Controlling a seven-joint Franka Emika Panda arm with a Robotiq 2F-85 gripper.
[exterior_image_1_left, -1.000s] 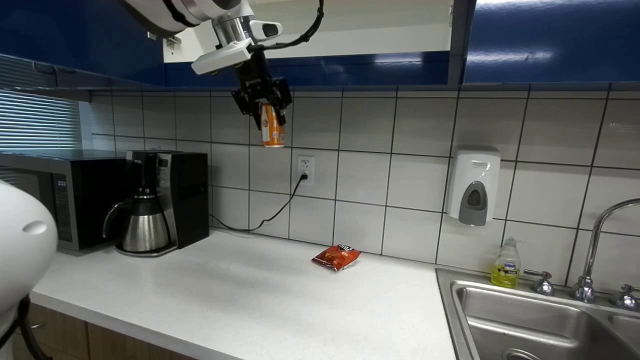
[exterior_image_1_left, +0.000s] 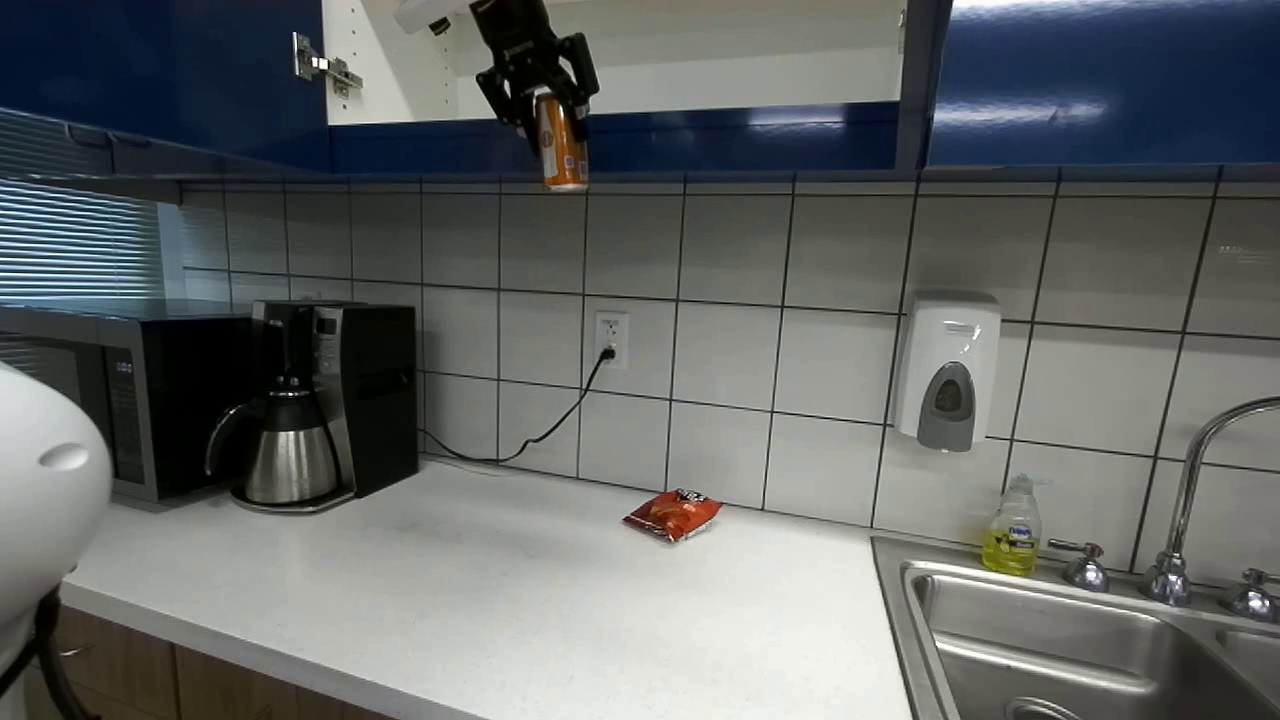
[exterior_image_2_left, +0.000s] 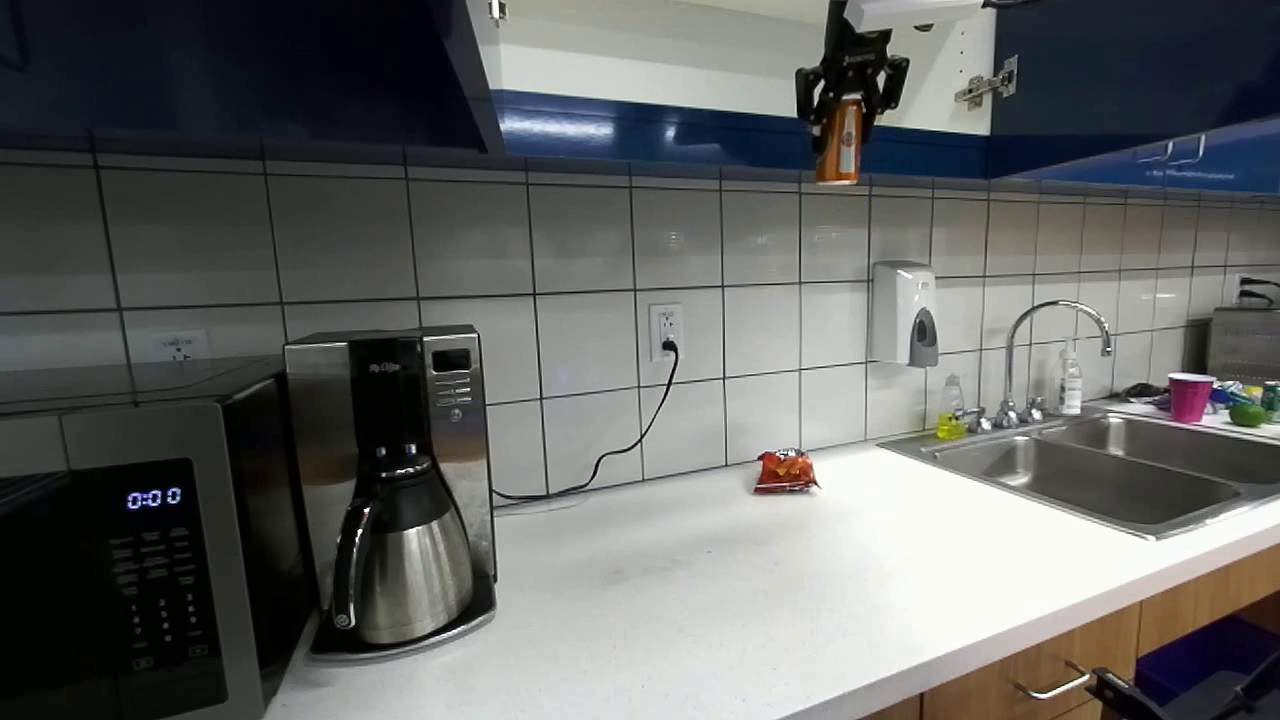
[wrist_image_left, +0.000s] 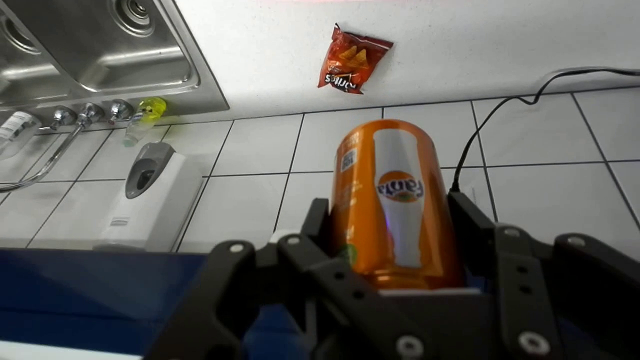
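Note:
An orange Fanta can (wrist_image_left: 399, 198) is held between the black fingers of my gripper (exterior_image_1_left: 542, 106), which is shut on it. In the second exterior view the can (exterior_image_2_left: 840, 144) hangs nearly upright below the gripper (exterior_image_2_left: 849, 98), its lower end beneath the level of the cabinet's blue bottom edge (exterior_image_2_left: 672, 134). The upper cabinet (exterior_image_1_left: 720, 54) stands open, with a pale interior. On the counter far below, against the tiled wall, lies a red Doritos bag (exterior_image_1_left: 673, 515); nothing touches it.
A coffee maker (exterior_image_1_left: 381, 396) and a microwave (exterior_image_2_left: 120, 540) stand at the counter's left end. A soap dispenser (exterior_image_1_left: 949, 372) hangs on the wall left of the faucet, above the sink (exterior_image_1_left: 1068, 624). Open cabinet doors flank the opening. Most of the counter (exterior_image_1_left: 480, 588) is bare.
My gripper has risen with the can, from in front of the wall tiles up to the cabinet's bottom edge. The Doritos bag has stayed put.

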